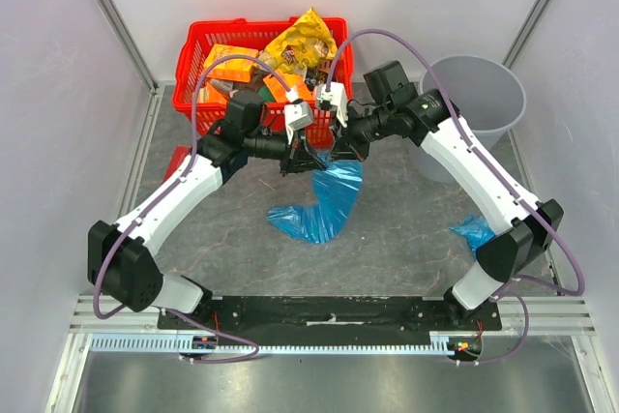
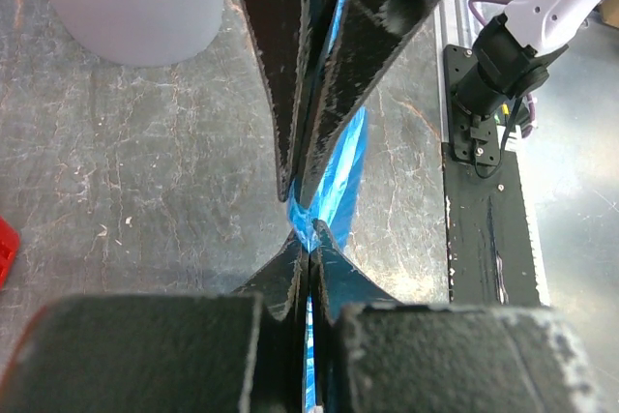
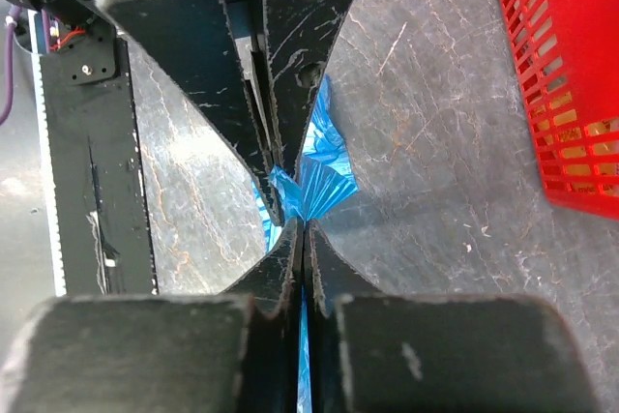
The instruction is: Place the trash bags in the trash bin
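A blue trash bag [image 1: 334, 202] hangs from both grippers, its lower end curling left on the floor. My left gripper is shut on the bag's gathered top, with blue film between and below its fingertips. Close beside it, my right gripper pinches the same bunched film, its fingers together at the tips. Both grippers nearly touch in the top view. The grey-white trash bin [image 1: 474, 94] stands at the back right; its inside looks empty where visible. A second blue bag [image 1: 474, 231] lies at the right, partly behind the right arm.
A red basket [image 1: 334, 128] full of packaged goods stands at the back, just behind the grippers. A small red object [image 1: 177, 162] sits at left, partly hidden by the left arm. The floor at front centre is clear.
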